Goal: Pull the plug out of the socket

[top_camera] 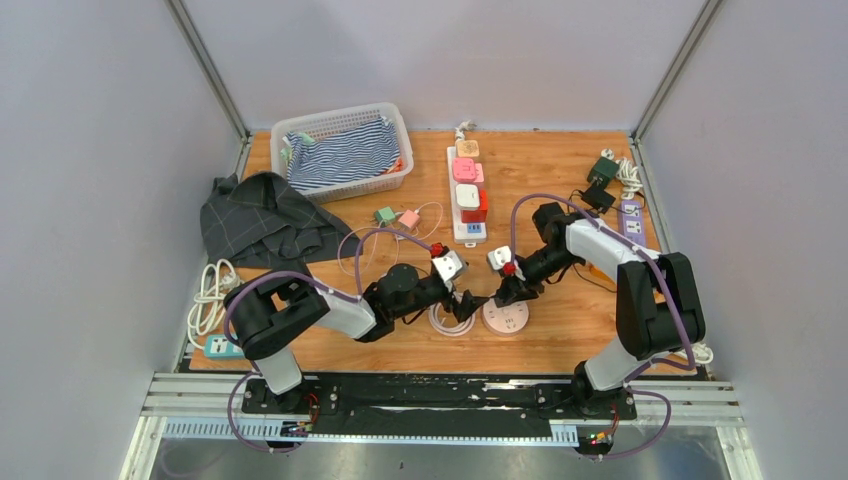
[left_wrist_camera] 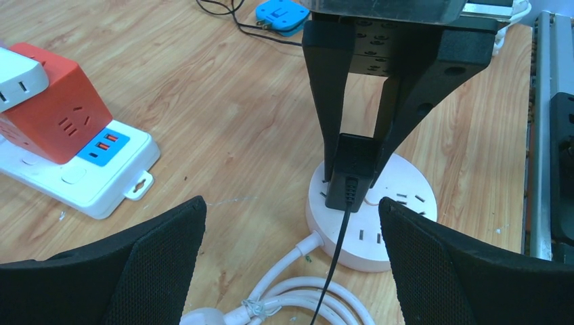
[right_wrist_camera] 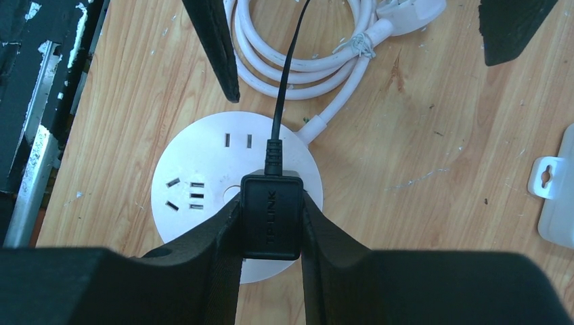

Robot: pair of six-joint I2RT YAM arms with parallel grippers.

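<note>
A black TP-LINK plug (right_wrist_camera: 272,217) stands at the edge of the round white socket (right_wrist_camera: 203,156), its thin cord leading away. My right gripper is shut on the plug, one finger pressed to each side. In the left wrist view the plug (left_wrist_camera: 352,169) sits against the socket's (left_wrist_camera: 362,247) top face; its prongs are hidden. My left gripper stands open, its fingers wide apart, close to the socket's left side in the top view. The plug's cord passes between those fingers without contact that I can make out.
A coiled white cable (top_camera: 452,322) lies beside the socket. Behind stands a white power strip (top_camera: 469,232) bearing a red cube (left_wrist_camera: 57,101). A basket (top_camera: 405,150) and dark cloth (top_camera: 265,222) occupy the back left. Bare wood lies right of the socket.
</note>
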